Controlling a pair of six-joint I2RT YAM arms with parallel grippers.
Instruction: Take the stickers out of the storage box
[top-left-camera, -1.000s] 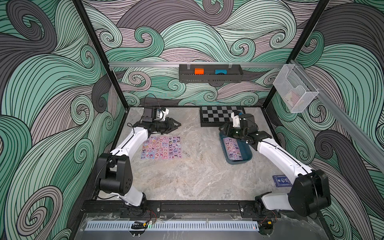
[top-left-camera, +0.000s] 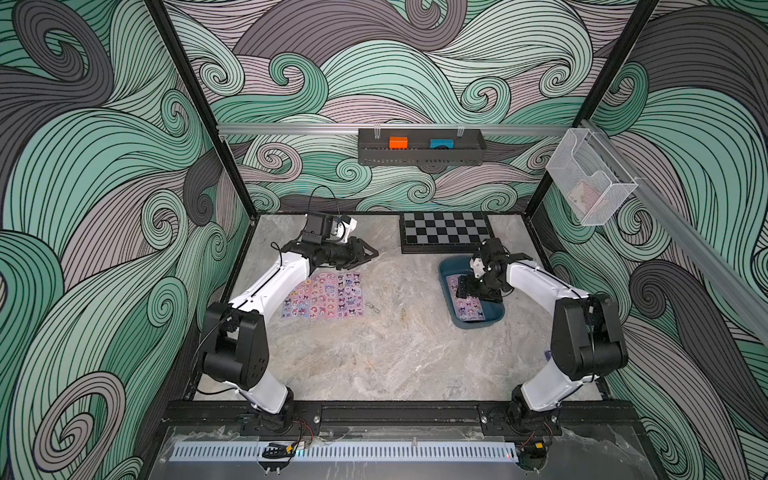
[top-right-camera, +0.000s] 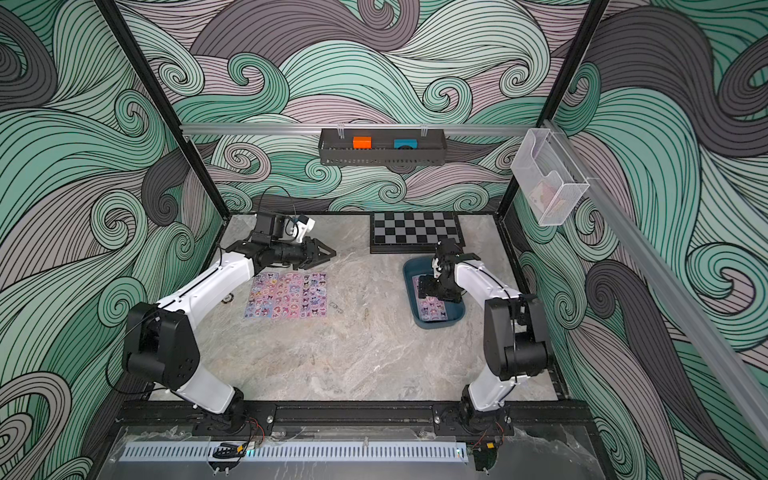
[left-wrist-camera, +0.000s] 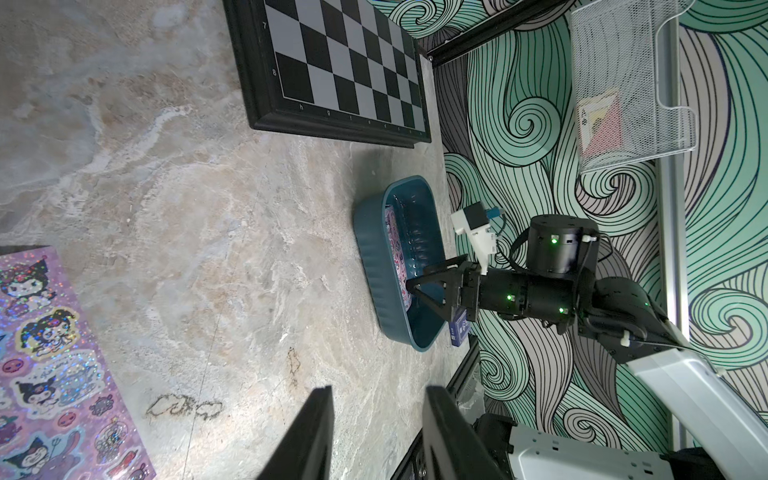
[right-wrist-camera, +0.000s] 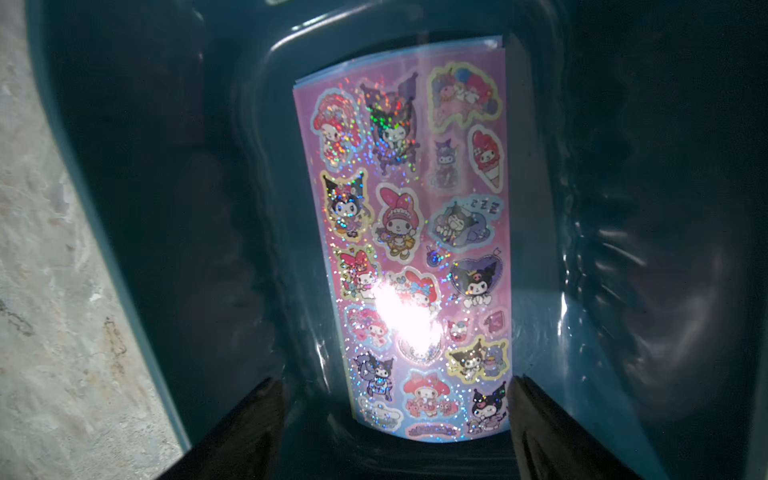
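The dark teal storage box (top-left-camera: 472, 324) stands on the right of the table. On its floor lies a pink and purple sticker sheet (right-wrist-camera: 412, 240), with at least one more sheet edge beneath it at the top. My right gripper points down over the box, fingers apart, nothing between its fingers. Other sticker sheets (top-left-camera: 322, 296) lie side by side on the left of the table. Above and behind them is my left gripper, its fingers apart with only table between.
A chessboard (top-left-camera: 445, 229) lies at the back, just behind the box. A mesh basket (top-left-camera: 590, 180) hangs on the right wall. A blue card box (left-wrist-camera: 459, 328) lies near the right edge. The middle and front of the table are bare.
My right gripper has moved from the box's back edge down over the box and turned downward. The left arm has shifted slightly to the right. The sheets have stayed put.
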